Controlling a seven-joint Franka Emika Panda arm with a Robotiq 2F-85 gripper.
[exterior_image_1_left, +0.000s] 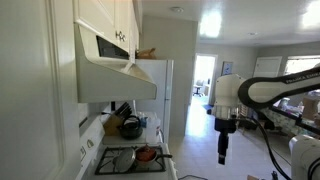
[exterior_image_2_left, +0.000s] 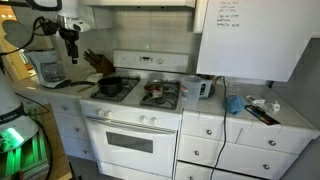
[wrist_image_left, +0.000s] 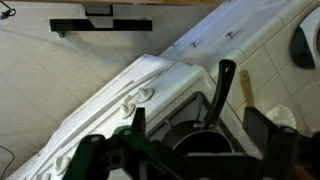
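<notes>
My gripper is open in the wrist view, its dark fingers set wide apart on either side of the frame. Below it lies the stove top, where a black pan (wrist_image_left: 205, 142) sits partly hidden by the gripper; its handle points up the frame. Nothing shows between the fingers. In exterior view 2 the gripper (exterior_image_2_left: 73, 52) hangs in the air at the upper left, above and left of the stove. A black pot (exterior_image_2_left: 119, 84) and a second pan (exterior_image_2_left: 155, 96) stand on the burners.
The white oven (exterior_image_2_left: 133, 139) fronts the stove. A silver toaster (exterior_image_2_left: 192, 91) and a blue item (exterior_image_2_left: 234, 103) occupy the counter to its right. Beyond the stove stands a black kettle (exterior_image_1_left: 131, 127). A wooden utensil (wrist_image_left: 247, 88) lies beside the pan handle. Open floor (exterior_image_1_left: 195, 155) is in front.
</notes>
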